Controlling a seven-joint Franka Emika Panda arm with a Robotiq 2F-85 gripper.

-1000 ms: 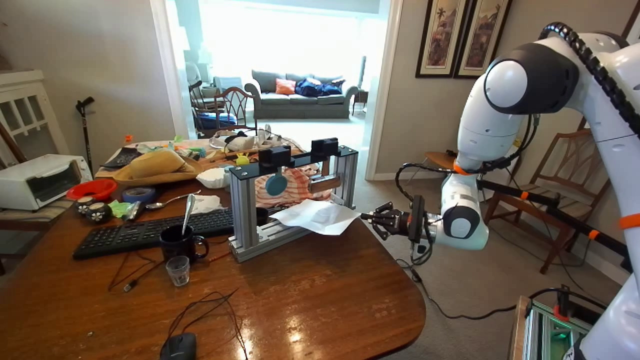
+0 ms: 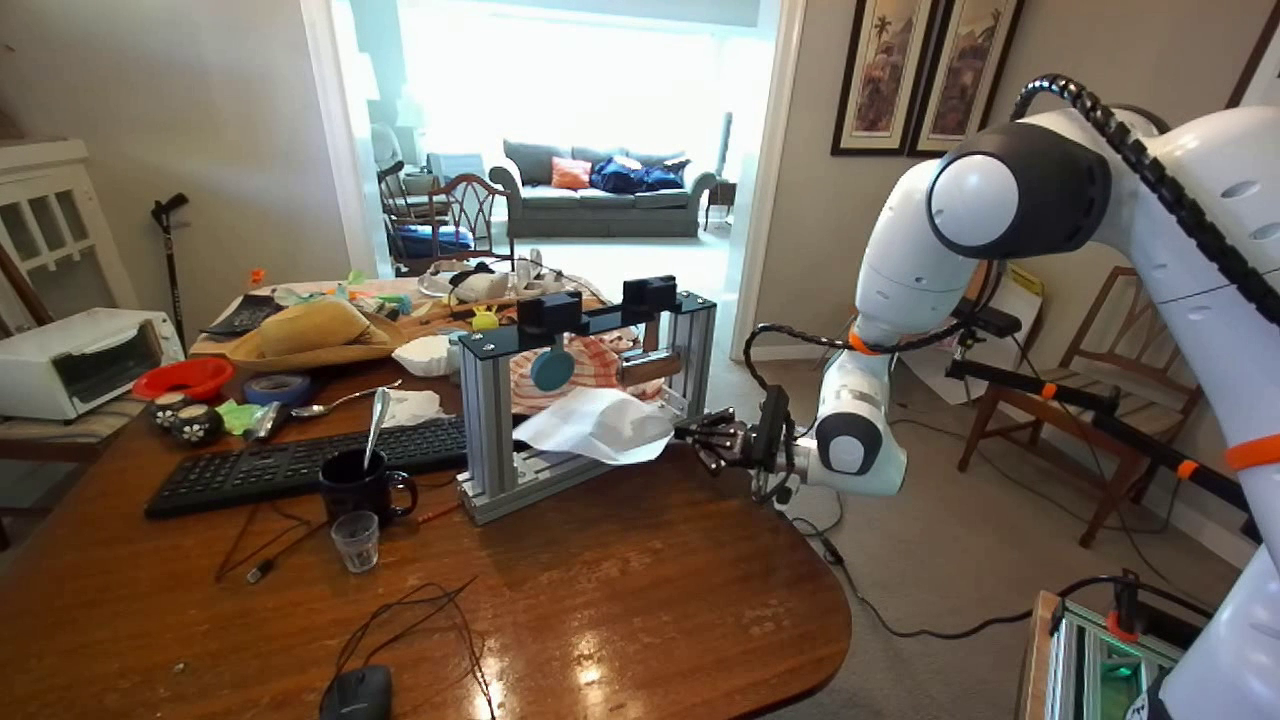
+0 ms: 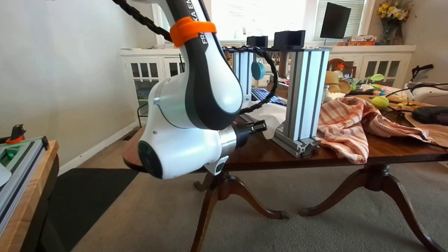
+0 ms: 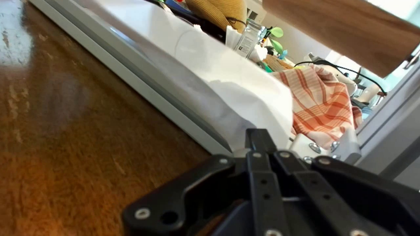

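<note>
A white sheet of paper [image 2: 603,425] slopes across the lower beam of a metal frame [image 2: 486,438], its near corner at my fingertips. From the right end of the frame, my gripper [image 2: 686,428] reaches in low over the tabletop. In the wrist view the gripper is shut, and the paper [image 4: 236,94] narrows down to its fingertips and appears pinched there; the exact grip is hidden. Seen from the other side, the paper [image 3: 271,115] hangs curved between the gripper [image 3: 261,125] and the frame's upright [image 3: 308,94].
From the frame's top bar hang a teal disc [image 2: 552,370] and a wooden cylinder [image 2: 649,367]. A striped cloth [image 3: 342,126] lies behind. A keyboard [image 2: 306,466], a dark mug [image 2: 360,486] and a glass [image 2: 356,541] stand left. The front right of the table [image 2: 672,576] is clear.
My gripper has moved left towards the frame, still shut. The paper's near end has shifted left with it, and the sheet now bends and sags more over the lower beam.
</note>
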